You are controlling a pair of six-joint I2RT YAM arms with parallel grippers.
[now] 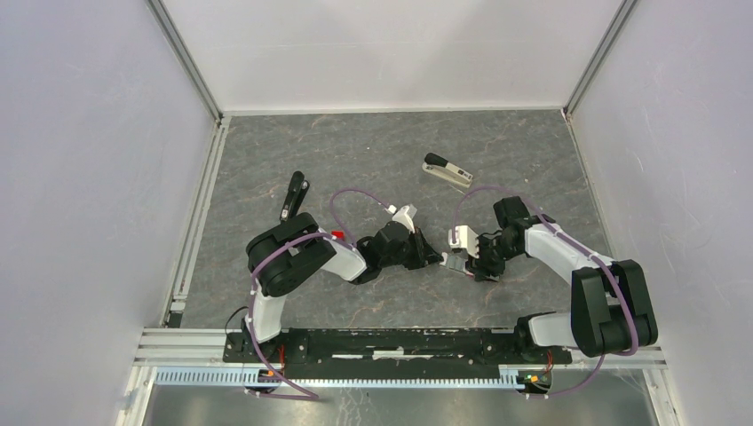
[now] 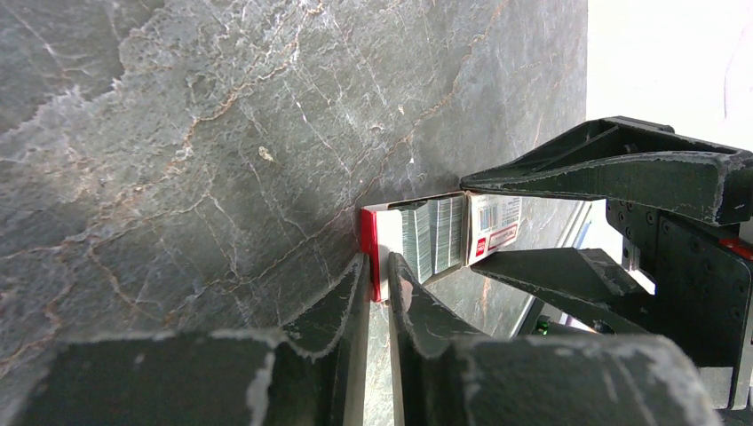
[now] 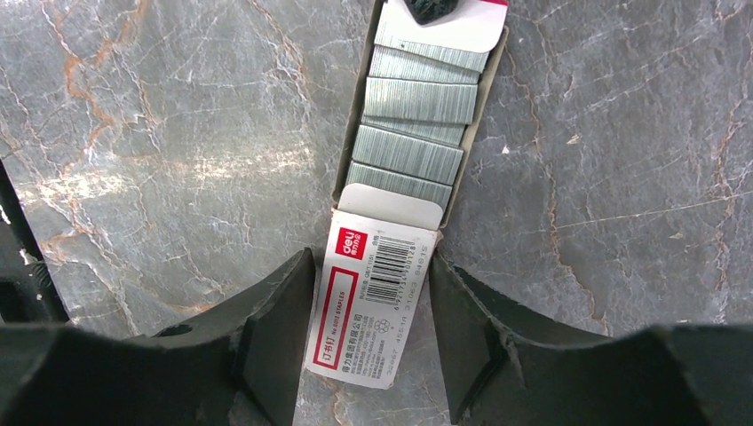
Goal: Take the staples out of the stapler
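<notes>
A staple box lies on the grey marbled table between my grippers, its inner tray point(image 3: 355, 124) drawn out and showing several silver staple strips point(image 3: 415, 153). Its printed white sleeve point(image 3: 373, 293) covers the other end. The left gripper is shut on the tray's red-and-white end flap point(image 2: 384, 240). Around the sleeve stands my right gripper, part open, with a narrow gap beside the sleeve at one finger point(image 3: 297, 293). A black-and-cream stapler point(image 1: 448, 169) rests farther back on the table, apart from both arms.
Another stapler, black point(image 1: 295, 197), lies at the left behind the left arm. A small red object point(image 1: 337, 234) shows beside that arm. The back and middle of the table are mostly clear, with white walls at the back and sides.
</notes>
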